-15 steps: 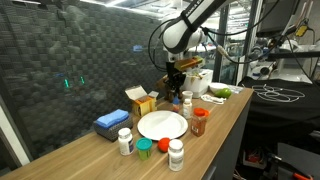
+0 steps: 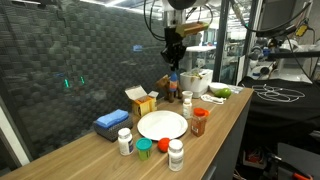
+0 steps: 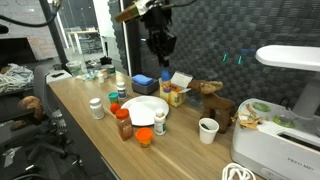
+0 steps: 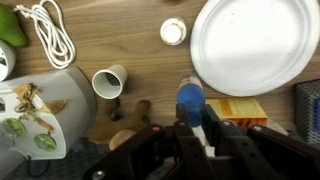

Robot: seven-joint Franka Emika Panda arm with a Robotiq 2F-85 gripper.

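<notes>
A blue-topped item (image 2: 173, 76), probably a small bottle or jar, hangs from my gripper (image 2: 173, 69), which is shut on it. It is held above the back of the wooden table, close to the open orange-and-white box (image 3: 181, 88) in exterior view 2. From the wrist, the blue top (image 4: 190, 94) shows just ahead of the fingers, between the box and a white plate (image 4: 255, 45). Its lower part is hard to make out.
Several jars stand around the plate, among them an orange-lidded jar (image 3: 144, 137) and a white-capped bottle (image 3: 160, 122). A brown toy animal (image 3: 217, 108), a white cup (image 3: 208, 130) and a grey bin (image 4: 45, 115) are nearby. The plate is empty.
My gripper has risen from near the tabletop, carrying the blue-topped item up with it. The plate, box and jars keep their places.
</notes>
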